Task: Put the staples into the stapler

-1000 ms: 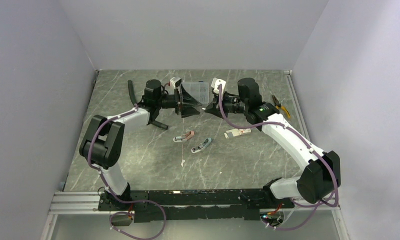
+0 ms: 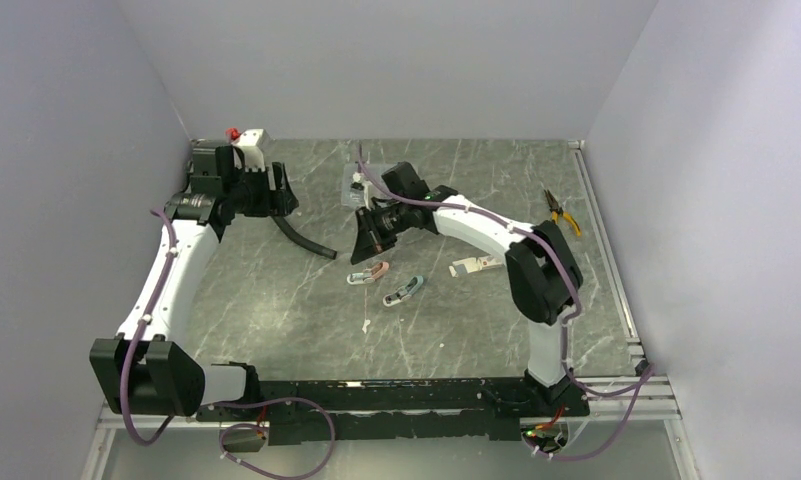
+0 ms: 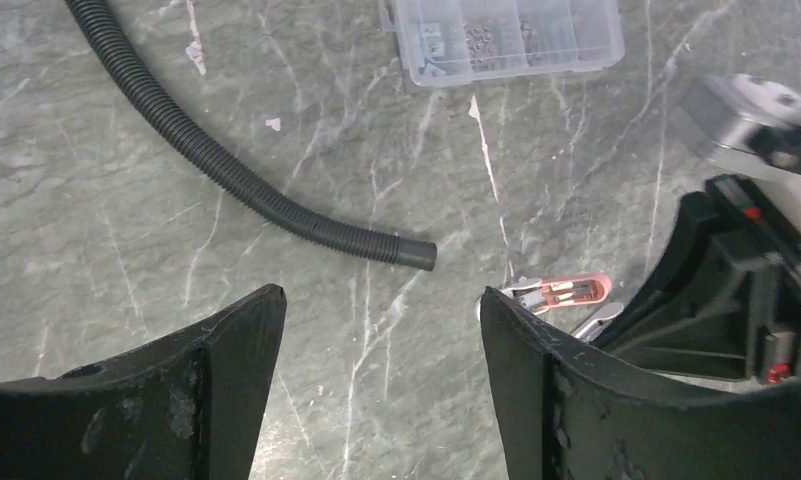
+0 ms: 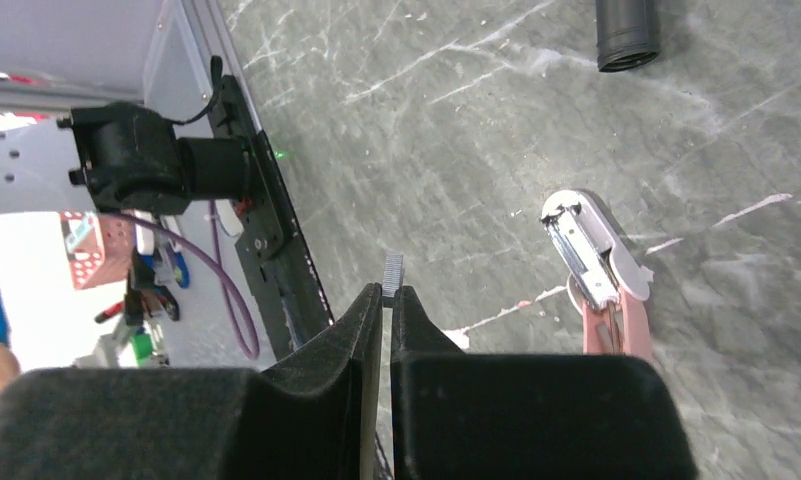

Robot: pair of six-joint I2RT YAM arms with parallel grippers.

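A short strip of staples (image 4: 393, 272) sticks out from the tips of my right gripper, which is shut on it. The pink stapler (image 4: 616, 305) lies to the right of those tips in the right wrist view, its metal channel showing. From above, my right gripper (image 2: 357, 256) hangs close behind this pink stapler (image 2: 368, 273). A blue stapler (image 2: 404, 291) rests just to its right on the table. My left gripper is open and empty, back at the left over the table.
A black ribbed hose (image 3: 276, 205) lies across the left side. A clear compartment box (image 3: 506, 65) stands at the back, partly behind the right arm in the top view. A staple packet (image 2: 475, 265) and pliers (image 2: 561, 212) lie at the right.
The left gripper has drawn away to the left and back from the right one. My right gripper has moved left and slightly forward, toward the pink stapler. Both staplers have stayed put.
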